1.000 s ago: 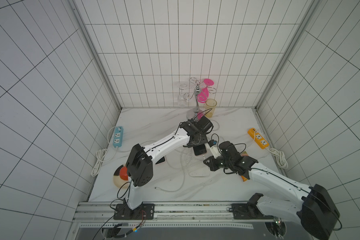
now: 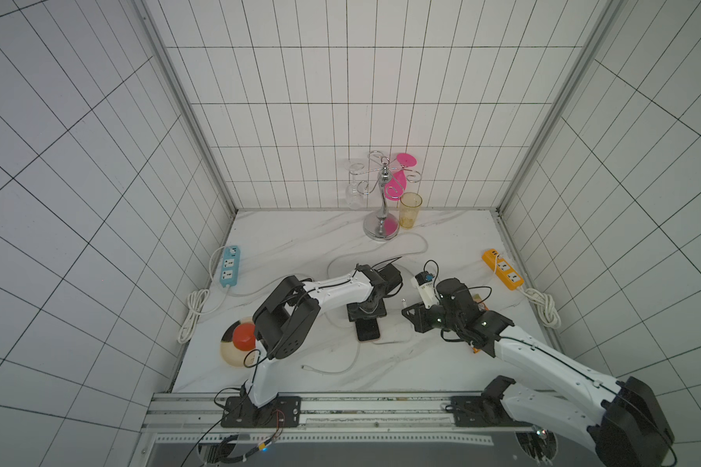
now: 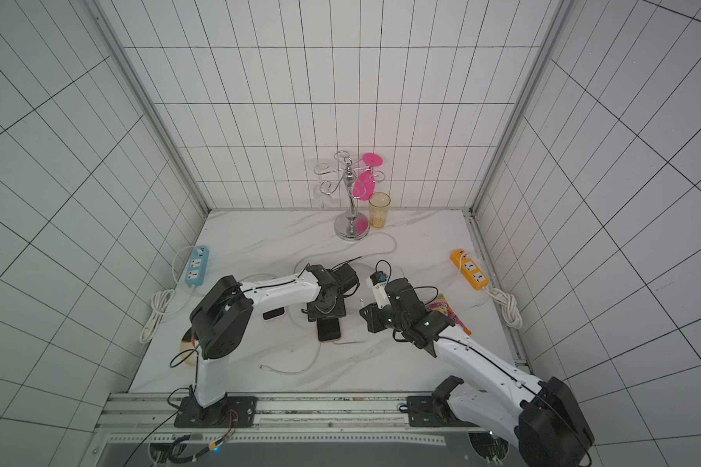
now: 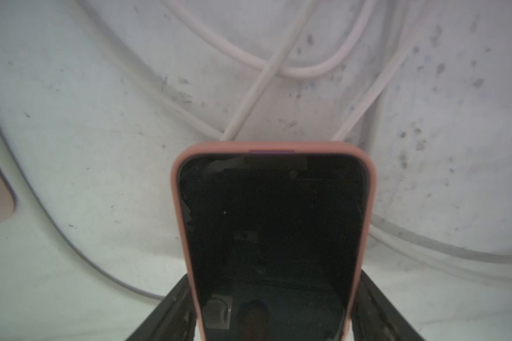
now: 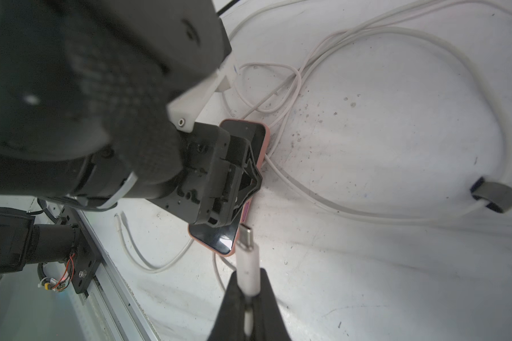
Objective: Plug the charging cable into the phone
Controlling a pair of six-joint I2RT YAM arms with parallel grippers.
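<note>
A black-screened phone with a pink edge fills the middle of the left wrist view. My left gripper has one finger at each long side of it. In the top left view the phone sits near the middle of the table, its far part covered by that gripper. My right gripper is shut on the white charging plug, its metal tip pointing up and out from the fingers. The plug is to the right of the phone and apart from it.
Loose white cables lie around the phone. A second, smaller phone rests under the left arm. Behind stand a metal rack and a yellow cup. Blue and orange power strips flank the table. The front is mostly clear.
My left gripper and the phone have moved toward the front and a little left. The right gripper has barely shifted.
</note>
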